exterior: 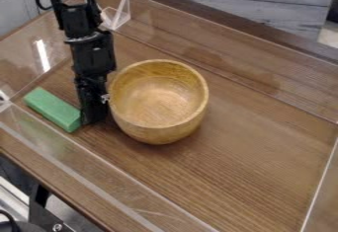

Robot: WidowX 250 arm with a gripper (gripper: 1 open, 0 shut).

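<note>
A black robot arm reaches down from the upper left to my gripper [90, 110], which is low between a green block [53, 110] and a tan wooden bowl [158, 100]. The green block lies angled on the wooden table at the lower left, just left of the gripper. The bowl sits right of the gripper, very close to or touching it, and its rim hides part of it. The fingertips are dark and hard to make out, so I cannot tell how they stand.
The wooden table [238, 167] is clear to the right and front. A white marble-like surface lies at the top right, and cables run at the lower left.
</note>
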